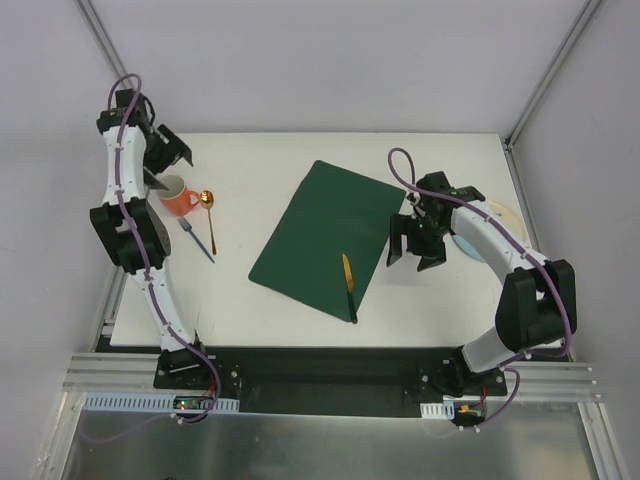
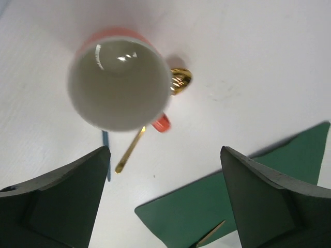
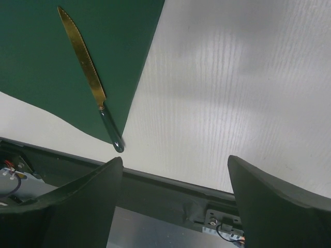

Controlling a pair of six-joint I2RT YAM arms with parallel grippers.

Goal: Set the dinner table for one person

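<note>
Near the far left corner an orange mug (image 1: pixel 176 202), pale inside, stands on the white table. My left gripper (image 1: pixel 168 168) is open just above and beside it; in the left wrist view the mug (image 2: pixel 119 85) sits ahead of the spread fingers (image 2: pixel 62 201), apart from them. A gold spoon (image 1: pixel 209 215) and a blue fork (image 1: pixel 195 238) lie by the mug. The gold knife with a dark handle (image 1: pixel 349 287) rests on the green placemat (image 1: pixel 310 240). Over bare table, right of the mat, my right gripper (image 1: pixel 412 257) hangs open and empty.
A light blue plate (image 1: pixel 466 246) and a cream plate (image 1: pixel 513 222) are at the right, partly hidden by my right arm. Bare table lies between the spoon and the placemat, and along the back.
</note>
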